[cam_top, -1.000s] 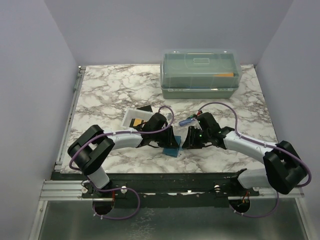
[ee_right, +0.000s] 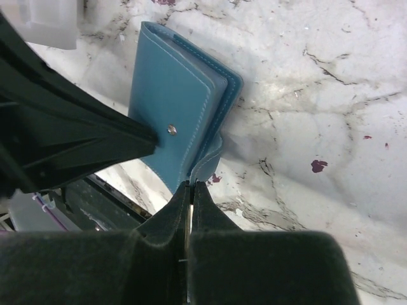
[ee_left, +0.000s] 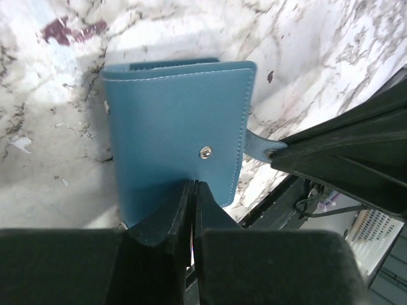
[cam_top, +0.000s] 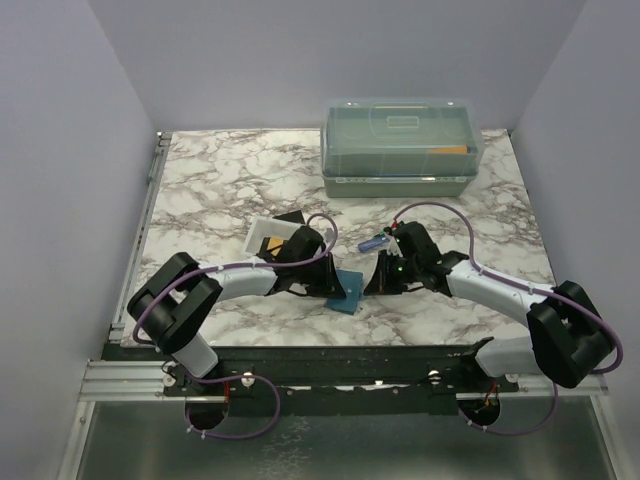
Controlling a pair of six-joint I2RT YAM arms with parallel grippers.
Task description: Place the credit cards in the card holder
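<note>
The blue card holder (cam_top: 346, 300) lies on the marble table between my grippers, its front with a snap stud (ee_left: 205, 152) and a small tab at its side. My left gripper is shut, its tips against the holder's blue face. My right gripper is shut with its tips at the holder's tab (ee_right: 206, 159); whether the tab is between them is hard to tell. No credit cards can be made out clearly.
A white tray (cam_top: 257, 232) with dark and yellow items sits behind my left arm. A small blue object (cam_top: 372, 243) lies behind the right gripper. A large translucent green box (cam_top: 400, 145) stands at the back.
My left gripper has shifted slightly over the holder. The right gripper's tips have drawn together at the holder's right side.
</note>
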